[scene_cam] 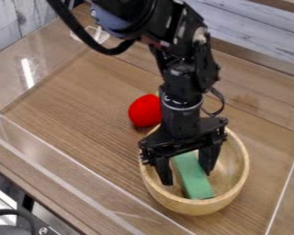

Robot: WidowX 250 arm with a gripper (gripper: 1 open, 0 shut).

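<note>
My black gripper (180, 158) reaches down from the top into a pale yellow bowl (231, 188) on the right part of the wooden table, its fingers open inside the bowl. A green bar-shaped object (197, 184) lies in the bowl between and below the fingers, its upper end partly hidden by the gripper. A red round object (142, 113) sits on the table just behind and left of the bowl, partly covered by the arm.
The wooden table (70, 119) is clear on the left. A dark cable crosses the bottom left corner beyond the table edge. A pale panelled surface lies past the back edge.
</note>
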